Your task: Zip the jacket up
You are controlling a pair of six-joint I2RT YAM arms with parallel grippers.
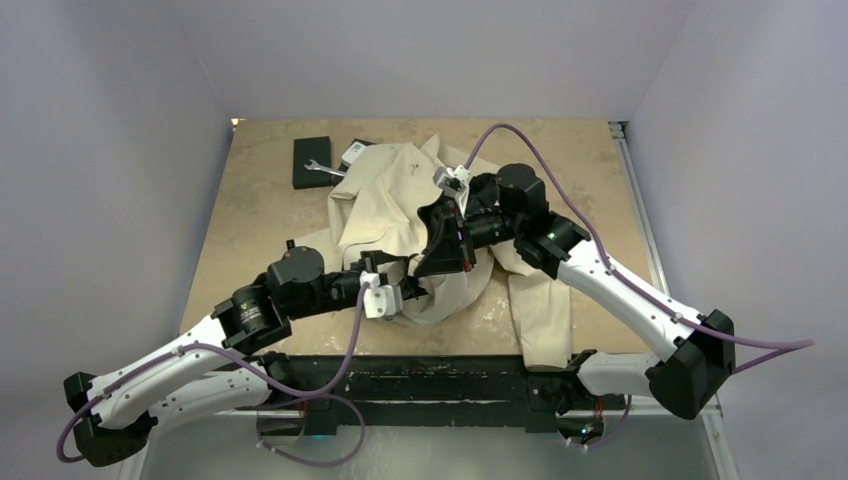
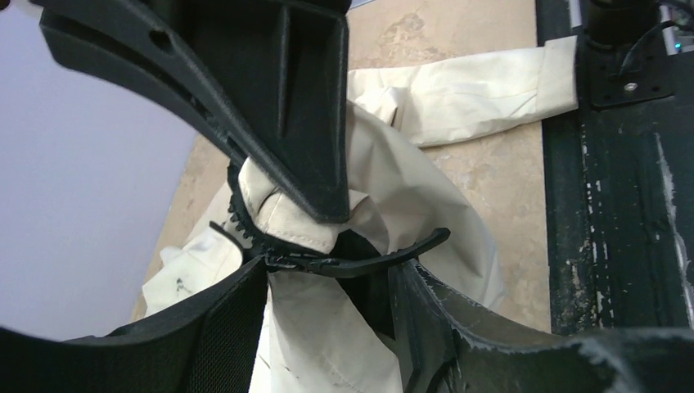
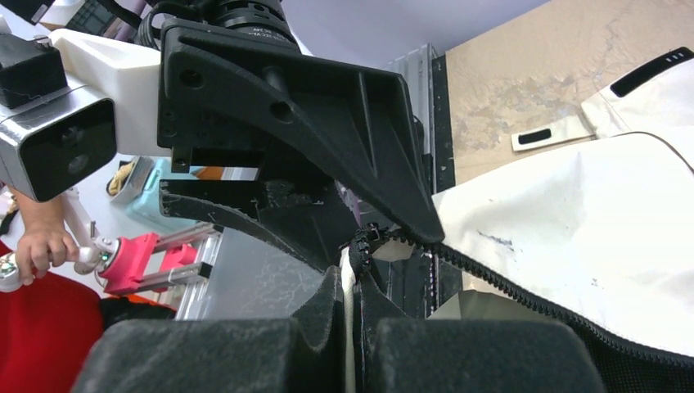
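Note:
The cream jacket (image 1: 385,190) lies bunched mid-table, its black zipper (image 3: 524,295) crossing the right wrist view. My right gripper is shut on the jacket's narrow edge at the zipper's end. My left gripper (image 1: 405,275) is beside it at the jacket's front. In the left wrist view my left gripper is part open around the fabric, with a black pull strap (image 2: 368,264) lying across between its fingers. Whether it grips either is unclear. The right gripper's body hides part of the zipper there.
A dark box (image 1: 310,175) with a wrench and a small white item (image 1: 352,152) lie at the back left. Bare table (image 1: 250,220) shows at the left; a black rail (image 1: 440,375) runs along the front edge.

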